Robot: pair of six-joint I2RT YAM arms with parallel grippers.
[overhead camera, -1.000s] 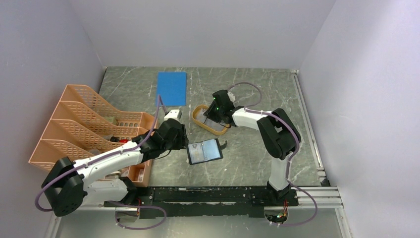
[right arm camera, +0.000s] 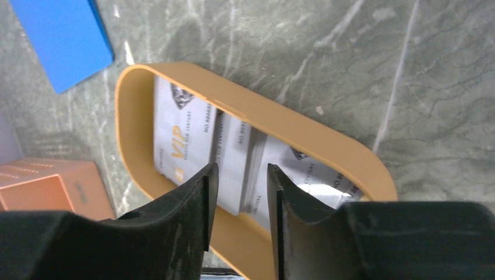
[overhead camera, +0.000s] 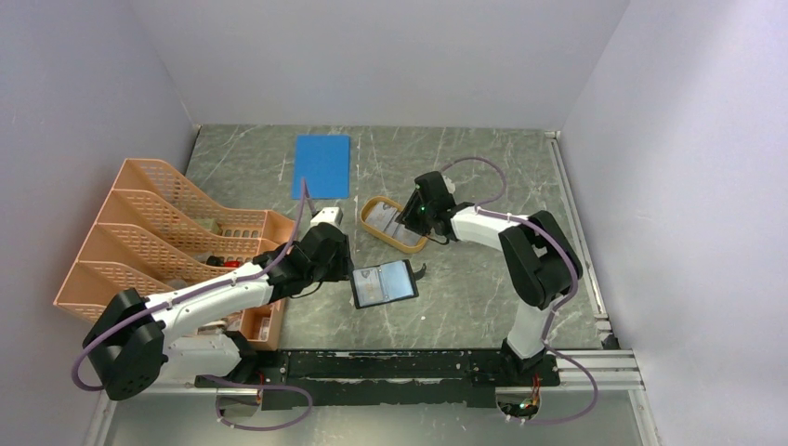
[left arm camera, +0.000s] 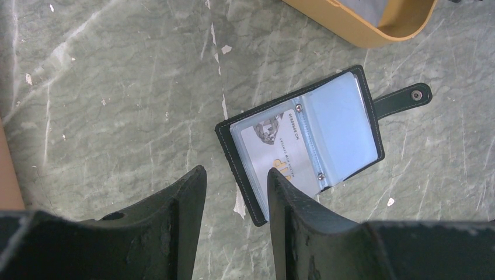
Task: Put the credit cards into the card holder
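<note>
The black card holder point(left arm camera: 303, 146) lies spread on the table, a white card point(left arm camera: 280, 149) inside its left clear sleeve; its right sleeve looks pale blue. White cards sit in a tan oval tray point(right arm camera: 280, 119): a VIP card point(right arm camera: 182, 137) at the left end, a narrow strip of a card point(right arm camera: 232, 160) beside it, another card point(right arm camera: 303, 175) to the right. Over the tray my right gripper is part open, no card visible between its fingers. To the left of the holder, my left gripper hovers part open with bare table and the holder's edge below.
An orange rack point(overhead camera: 177, 246) with several compartments fills the left side, close to my left arm. Flat at the back lies a blue board point(overhead camera: 321, 167). The table's right side point(overhead camera: 483, 297) is mostly clear.
My right gripper has shifted right over the tray, uncovering more of the cards at its left. The left arm has hardly moved. Tray and holder stay put.
</note>
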